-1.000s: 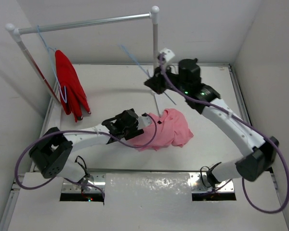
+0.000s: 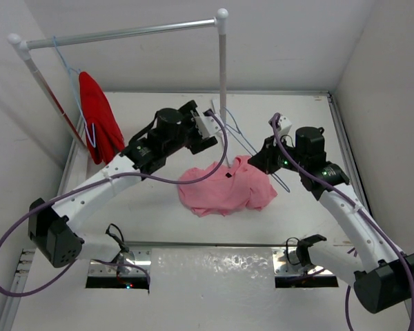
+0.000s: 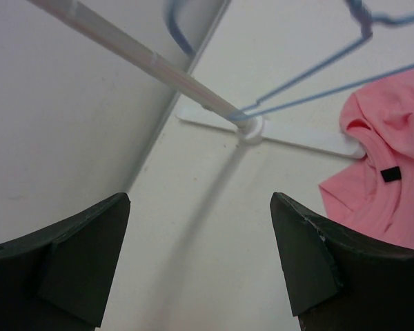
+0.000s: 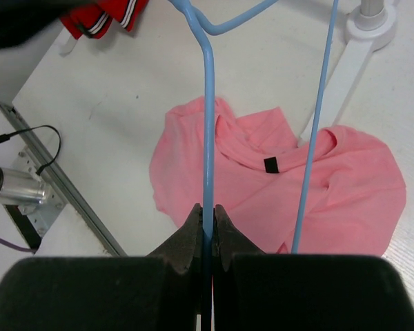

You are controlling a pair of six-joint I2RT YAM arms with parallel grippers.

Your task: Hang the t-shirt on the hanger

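A pink t-shirt (image 2: 245,192) lies crumpled on the table, its collar with a black tag (image 4: 271,165) facing up in the right wrist view. My right gripper is shut on the thin wire of a blue hanger (image 4: 209,124), held above the shirt. In the top view my right gripper (image 2: 260,163) is over the shirt's right side. My left gripper (image 2: 212,126) hangs above and behind the shirt, near the rack post; its fingers stand wide apart in the left wrist view, with nothing between the fingers. Part of the hanger (image 3: 310,72) crosses ahead of it.
A metal rack (image 2: 124,33) spans the back left, its right post (image 2: 223,76) close to the left gripper and hanger. A red garment (image 2: 99,117) hangs from another blue hanger at the left. The table's front left is clear.
The right arm has swung right and toward the front with the hanger. My left gripper has left the shirt's left side and moved up and back toward the post. The shirt stays put.
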